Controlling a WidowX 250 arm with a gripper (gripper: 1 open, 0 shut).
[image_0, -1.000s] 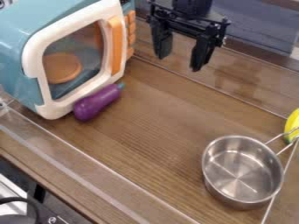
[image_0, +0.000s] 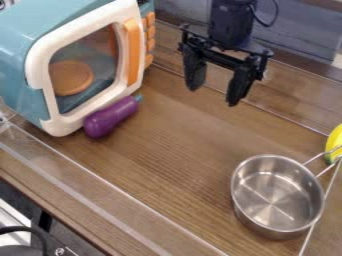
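Observation:
My black gripper (image_0: 214, 79) hangs in the upper middle, open, with nothing between its two fingers. A toy microwave (image_0: 50, 50), teal and white with orange trim, stands at the left, with an orange disc (image_0: 71, 77) inside. A purple eggplant (image_0: 110, 118) lies just in front of it. A steel pot (image_0: 275, 192) with a handle sits at the lower right.
A yellow object (image_0: 334, 142) is partly visible at the right edge, behind the pot's handle. The middle of the wooden surface (image_0: 167, 170) is clear. A wall runs along the back.
The gripper has shifted slightly over the last second, now sitting a little lower and to the right of where it was a second ago. The objects are unmoved.

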